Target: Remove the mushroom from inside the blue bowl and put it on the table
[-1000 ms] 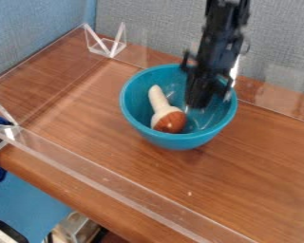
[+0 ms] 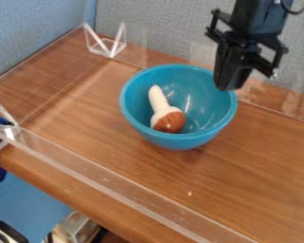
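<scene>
The mushroom [image 2: 166, 114], with a pale stem and a brown-orange cap, lies inside the blue bowl [image 2: 140, 124], on its left side. Its cap points toward the front of the bowl and its stem toward the back. My black gripper [image 2: 231, 82] hangs at the bowl's right rear rim, well to the right of the mushroom and apart from it. No object shows in the gripper. Its fingers are dark and overlap in this view, so how far apart they stand is unclear.
The wooden table [image 2: 231, 180] is bare in front and to the right of the bowl. A white wire-like bracket [image 2: 106, 41] stands at the back left. Clear low walls edge the table, with a grey partition [image 2: 161, 24] behind.
The gripper was low over the bowl's right inside, and now stands farther right and somewhat higher. Mushroom and bowl look unmoved.
</scene>
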